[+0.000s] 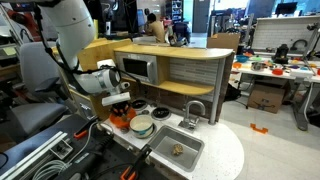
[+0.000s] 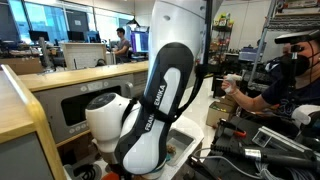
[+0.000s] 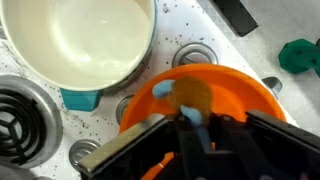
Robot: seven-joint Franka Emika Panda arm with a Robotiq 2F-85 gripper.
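Observation:
A brown and light-blue object [image 3: 190, 95], possibly a small toy, sticks out from between the fingers of my gripper, which is shut on its lower part. Beneath it lies an orange pan or bowl [image 3: 242, 92], and the object hangs over its inside; whether they touch is hard to tell. Beside the orange pan, at upper left of the wrist view, is a cream-coloured pot [image 3: 80, 35] with a teal handle [image 3: 82, 100]. In exterior view 1 the gripper is just above the orange pan [image 1: 122, 121], left of the pale pot [image 1: 142, 127].
A sink [image 1: 180, 148] with a small brown item [image 1: 178, 150] in it lies to the right, behind it a tall faucet [image 1: 193, 112]. Black burners [image 3: 15, 130] flank the pans. A microwave [image 1: 138, 67] stands behind under a shelf. The counter's right side is clear.

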